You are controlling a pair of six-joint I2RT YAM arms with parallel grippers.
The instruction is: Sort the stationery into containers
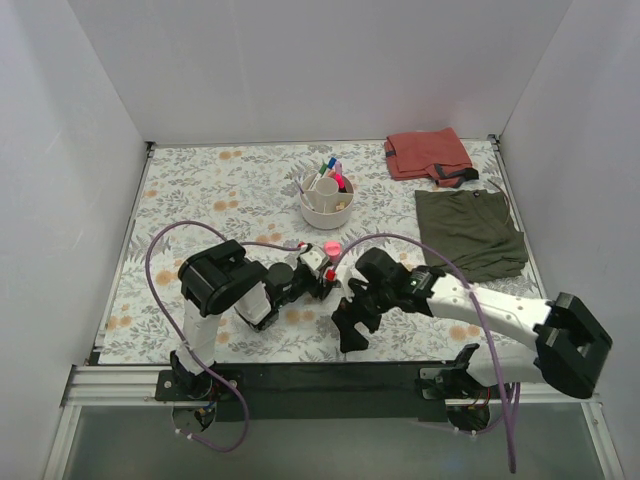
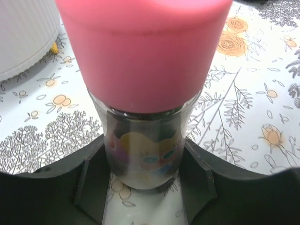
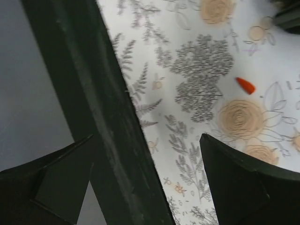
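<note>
A clear jar with a pink lid [image 2: 147,56] stands between the fingers of my left gripper, a patterned picture showing through its wall. Both fingers lie close along its lower sides; whether they press on it I cannot tell. From above, the pink lid [image 1: 332,248] shows just beyond the left gripper [image 1: 325,268]. My right gripper is open and empty over the table's front edge. A small orange piece [image 3: 245,85] lies on the cloth to its far right side. The white round container [image 1: 326,218] at the back holds pens and markers.
A folded red cloth pouch [image 1: 428,158] and an olive green cloth [image 1: 472,235] lie at the right. The dark front edge [image 3: 110,103] runs under the right gripper. The left half of the floral tablecloth [image 1: 185,195] is clear.
</note>
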